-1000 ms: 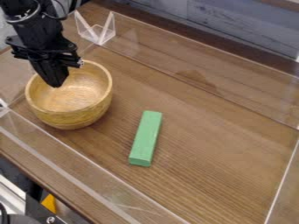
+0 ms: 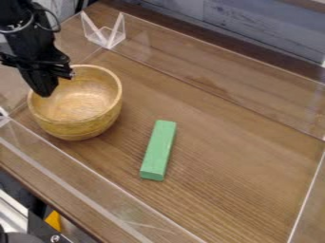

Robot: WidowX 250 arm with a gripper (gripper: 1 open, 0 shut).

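Observation:
My black gripper (image 2: 41, 74) is at the upper left, its fingertips over the left rim of a round tan bowl (image 2: 89, 106), pointing down. Whether the fingers are apart or together is hard to tell. A green rectangular block (image 2: 159, 150) lies on the wooden table to the right of the bowl.
A clear plastic V-shaped piece (image 2: 106, 30) stands at the back left. The table (image 2: 235, 142) is clear across its right. The table's near left edge runs diagonally at the bottom left, with a wall along the back.
My gripper has moved left, from above the bowl's inside toward its left rim and the image edge. The bowl and green block have not moved.

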